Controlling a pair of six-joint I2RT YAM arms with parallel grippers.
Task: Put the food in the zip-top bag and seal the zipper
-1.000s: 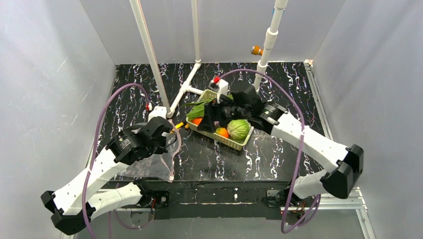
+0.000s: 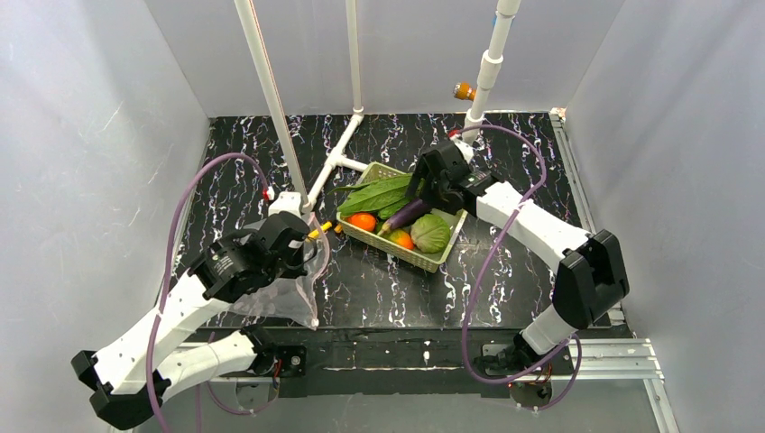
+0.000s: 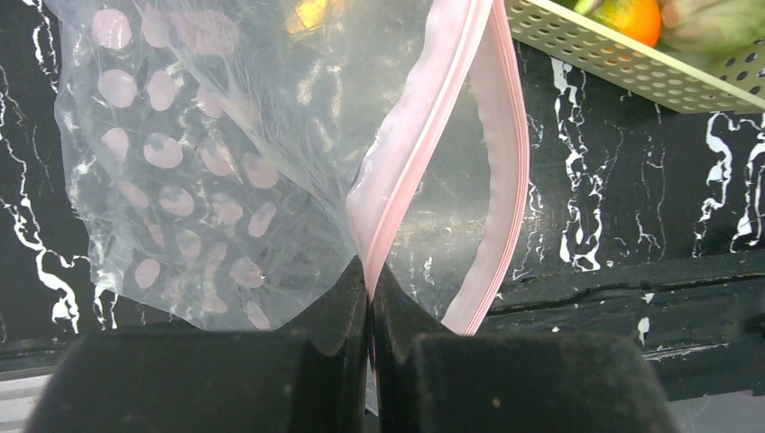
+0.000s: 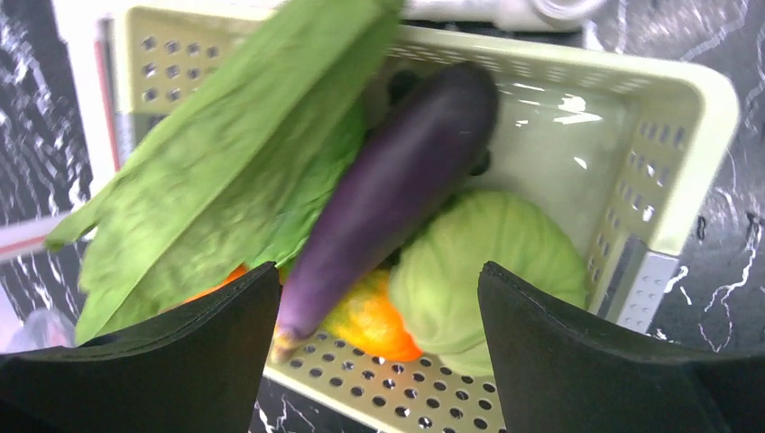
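Observation:
A clear zip top bag (image 3: 298,180) with a pink zipper strip (image 3: 514,135) lies on the left; its mouth gapes toward the basket. My left gripper is shut on one edge of that mouth. Something yellow (image 3: 309,14) shows at the bag's far end. In the basket are an eggplant (image 4: 397,189), a cabbage (image 4: 487,271), an orange item (image 4: 374,320) and long green leaves (image 4: 216,171). Above them my right gripper stands open, its fingers apart on either side of the eggplant's stem end and part of the cabbage, holding nothing.
The pale green basket (image 2: 397,253) stands mid-table, close to the bag's right side. White pipes (image 2: 329,161) rise behind and left of it. Bare table (image 2: 397,302) lies in front of the basket.
My right gripper has moved from over the basket's front left toward its back right, uncovering the eggplant. The left arm has shifted only slightly, still with the bag's edge.

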